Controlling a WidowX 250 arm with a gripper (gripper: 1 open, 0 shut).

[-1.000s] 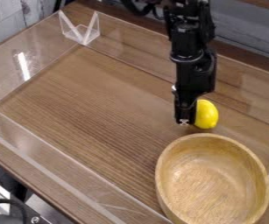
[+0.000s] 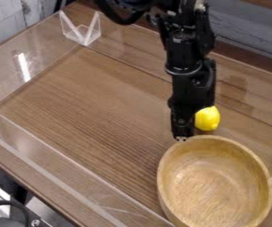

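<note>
The black arm reaches down from the top of the view to my gripper, low over the wooden table just left of a yellow object, which it partly hides. Whether the fingertips are open or shut is hard to make out. A round light-wood bowl lies in front of the gripper, at the lower right.
The wooden table is clear across its left and middle. A clear plastic holder stands at the back left. A dark cable runs at the lower left corner, and the table's back edge meets a grey panel.
The arm has come down and forward toward the bowl, now covering more of the left side of the yellow object.
</note>
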